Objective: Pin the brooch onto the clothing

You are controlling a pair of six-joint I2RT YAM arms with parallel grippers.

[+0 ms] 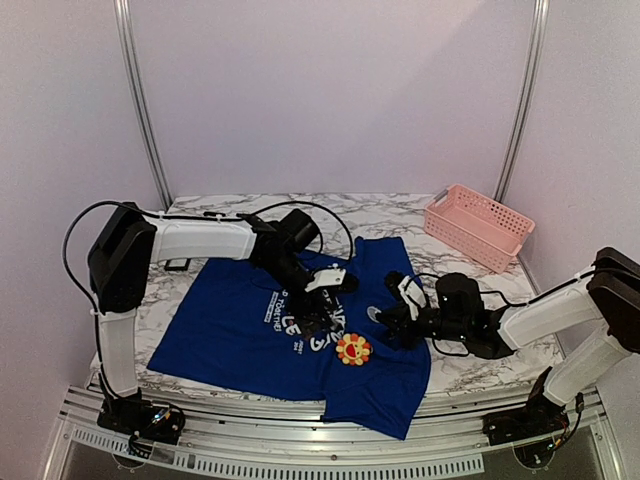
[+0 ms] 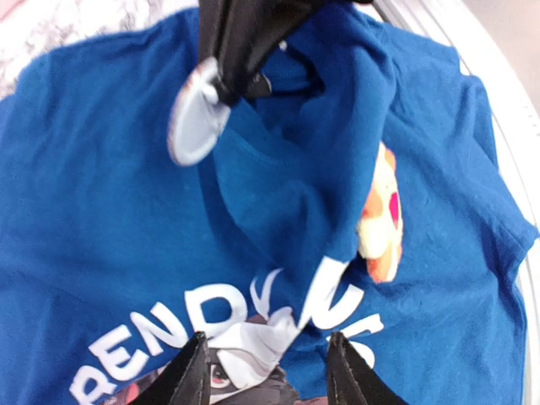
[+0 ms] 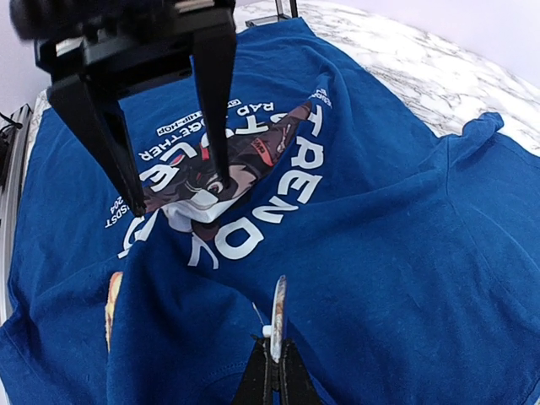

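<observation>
The blue clothing (image 1: 220, 340) with white lettering lies rumpled on the table. An orange-yellow flower (image 1: 353, 349) with a red middle sits on it, partly behind a fold (image 2: 354, 194) in the left wrist view. My right gripper is shut on a thin silver disc, seen as the round brooch piece (image 2: 196, 118) in the left wrist view. My left gripper stands open over the lettering, its fingertips apart with no object visibly held between them.
A pink basket (image 1: 478, 228) stands at the back right. The marble table (image 1: 310, 208) is otherwise bare along the back. A small dark object (image 1: 177, 265) lies at the left.
</observation>
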